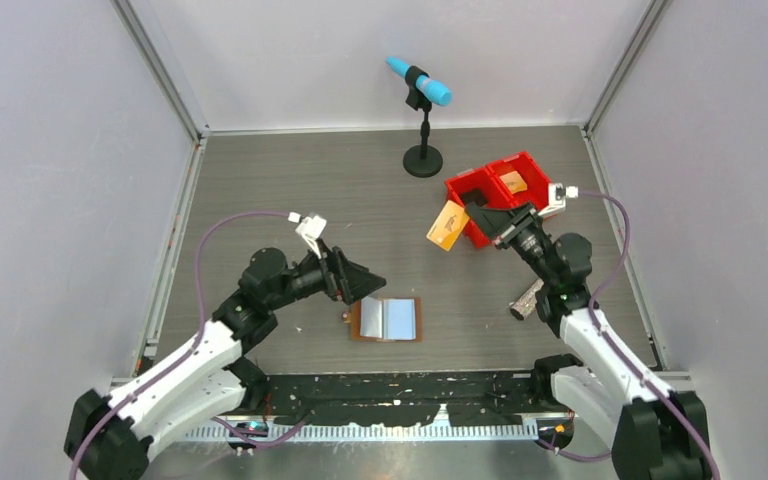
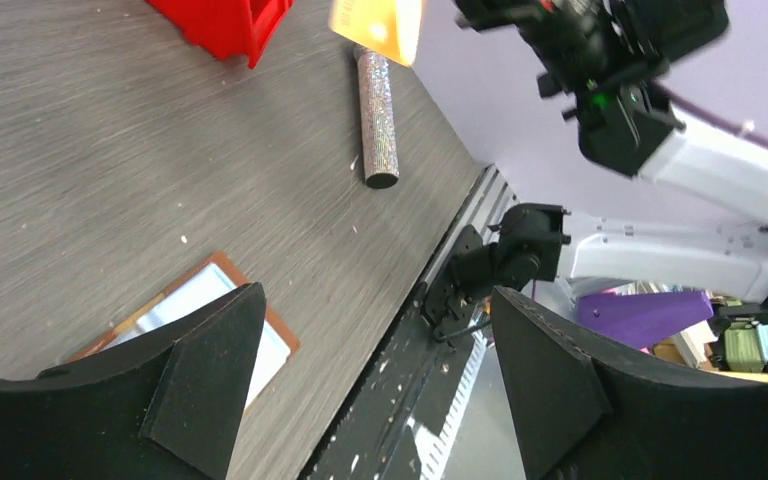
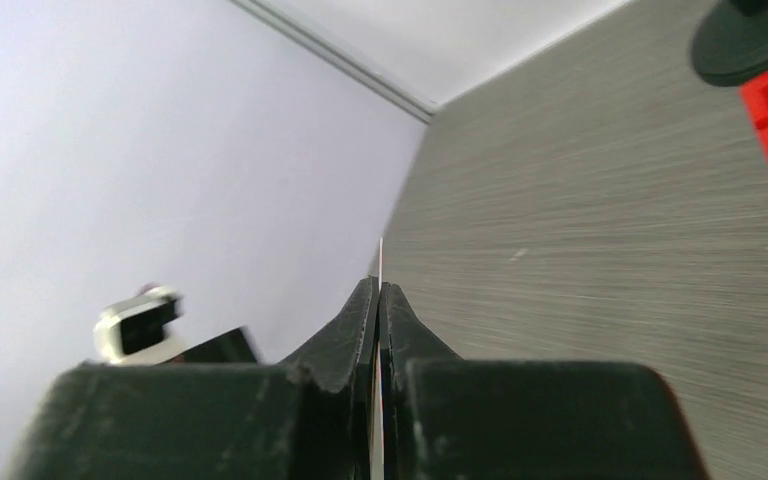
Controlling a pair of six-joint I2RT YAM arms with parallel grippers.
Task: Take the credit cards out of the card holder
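A yellow-orange credit card [image 1: 447, 226] hangs from my right gripper [image 1: 472, 207], which is shut on it at the near left side of the red bin. In the right wrist view only the card's thin edge [image 3: 381, 258] shows between the closed fingertips. The brown card holder [image 1: 418, 320] lies spread open on the table, with pale blue-white inner panels facing up. My left gripper [image 1: 368, 287] is just above and left of the holder. In the left wrist view its fingers [image 2: 222, 345] stand wide apart with nothing between them.
The two-part red bin [image 1: 520, 165] has a yellowish card [image 1: 513, 182] in its right compartment and something dark in the other. A glittery cylinder [image 1: 527, 300] lies to the right, and a blue microphone [image 1: 420, 80] stands behind. The left and middle table is clear.
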